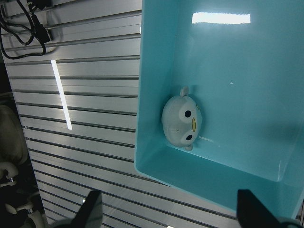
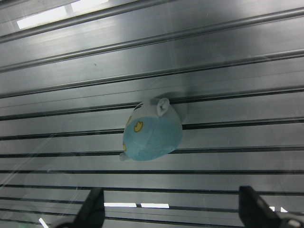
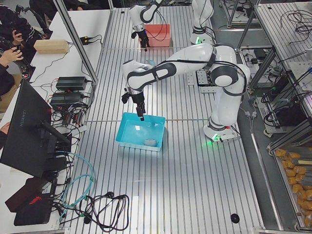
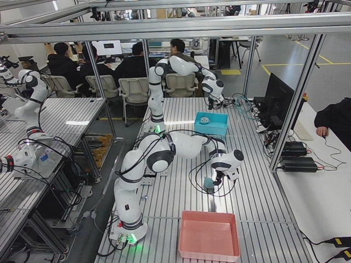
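Note:
A white plush toy [image 1: 182, 121] with a bird-like face lies in the cyan bin [image 1: 154, 61], near one wall. My left gripper [image 3: 137, 109] hangs just above that bin, its fingers apart at the bottom of the left wrist view with nothing between them. A light-blue and white plush toy [image 2: 151, 133] lies on the slatted metal table below my right gripper, whose fingers also stand apart and empty.
A pink bin [image 4: 208, 235] sits on the table beside the right arm. A monitor, cables and power boxes line one side. Bare slatted table [image 3: 185, 185] surrounds the cyan bin.

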